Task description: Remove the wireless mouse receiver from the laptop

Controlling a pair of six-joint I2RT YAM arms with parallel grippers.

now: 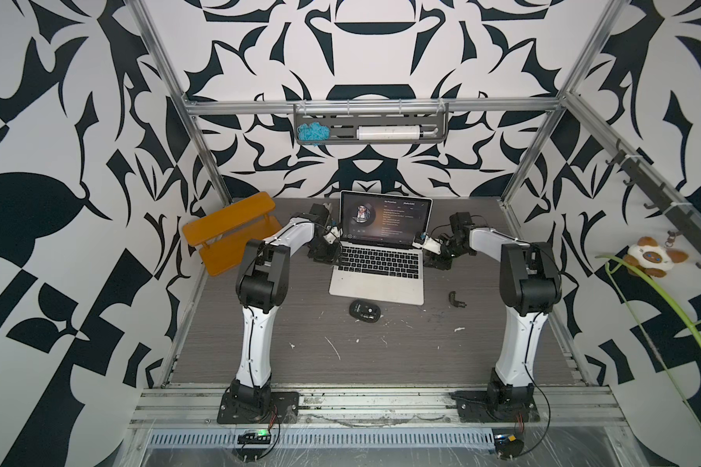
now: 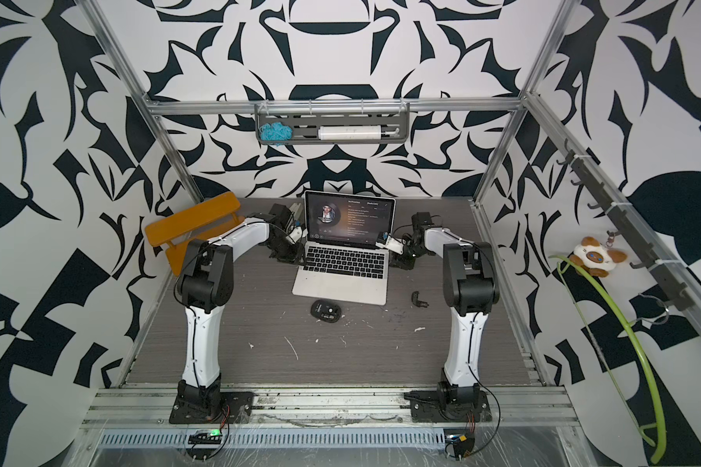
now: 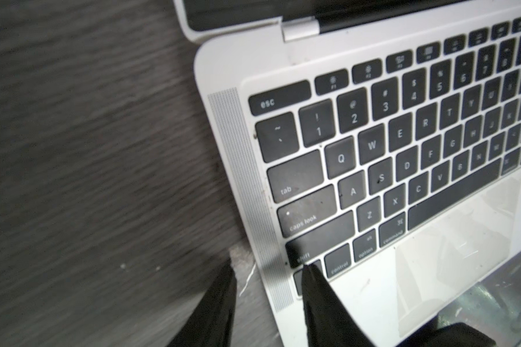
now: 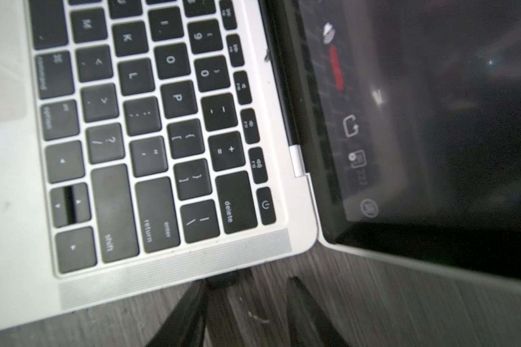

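The open silver laptop stands in the middle of the desk, screen lit. From its right edge sticks a small dark stub, the receiver, blurred in the right wrist view. My right gripper is part open at that edge; the receiver shows near its left finger, with a gap to the other finger. At the laptop's left side, my left gripper is shut on the laptop, one finger over the corner of the keyboard deck and the other outside the edge. Its contact is partly hidden.
A black mouse lies in front of the laptop. A small black piece rests to its right. An orange stand occupies the back left. The rest of the front of the desk is clear apart from scraps.
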